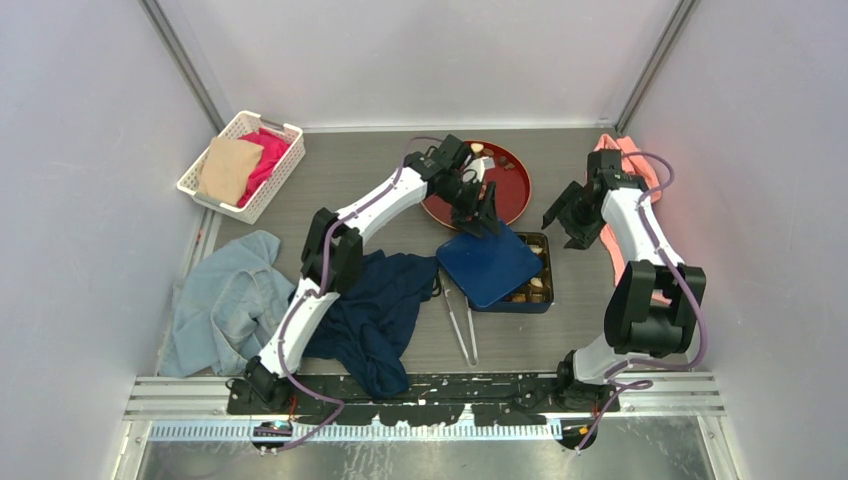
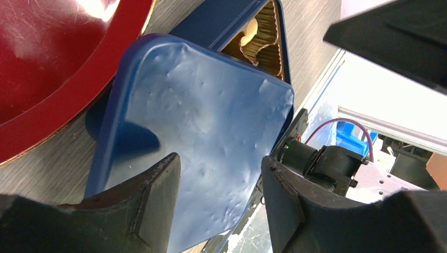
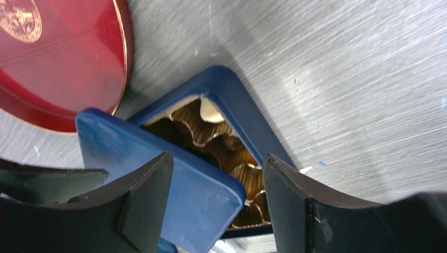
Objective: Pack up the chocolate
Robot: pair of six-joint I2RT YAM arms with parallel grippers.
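Observation:
The blue lid (image 1: 488,264) lies askew over the chocolate box (image 1: 535,301), leaving part of its compartments uncovered. A pale chocolate (image 3: 211,110) and darker ones show in the gold insert. My left gripper (image 1: 478,222) is open above the lid's back edge; in the left wrist view the lid (image 2: 195,137) is below its fingers, not between them. My right gripper (image 1: 563,220) hangs open right of the box's back corner; in the right wrist view its fingers stand apart over the box and lid.
A red tray (image 1: 508,190) with chocolates is behind the box. Tongs (image 1: 458,330) lie in front-left, beside navy cloth (image 1: 370,320). A salmon cloth (image 1: 630,150) is at right, a basket (image 1: 280,180) at back left. Grey table shows right of the box.

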